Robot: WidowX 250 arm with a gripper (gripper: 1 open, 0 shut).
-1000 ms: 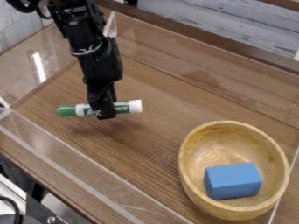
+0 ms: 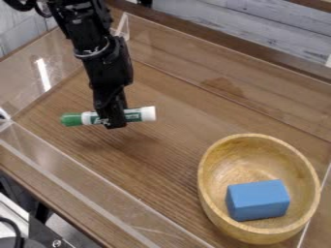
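Observation:
My black gripper (image 2: 111, 114) reaches down from the top left and is shut on a white and green tube (image 2: 138, 113), which lies horizontally at the middle left of the table, its green end pointing left and white end right. The fingertips cover part of the tube's middle.
A round wooden bowl (image 2: 218, 173) holding a blue block (image 2: 257, 199) sits at the bottom right. The wooden table (image 2: 195, 87) is clear in the middle and at the back, with a raised edge along the back.
The gripper and tube have shifted very slightly; the bowl and block are unchanged.

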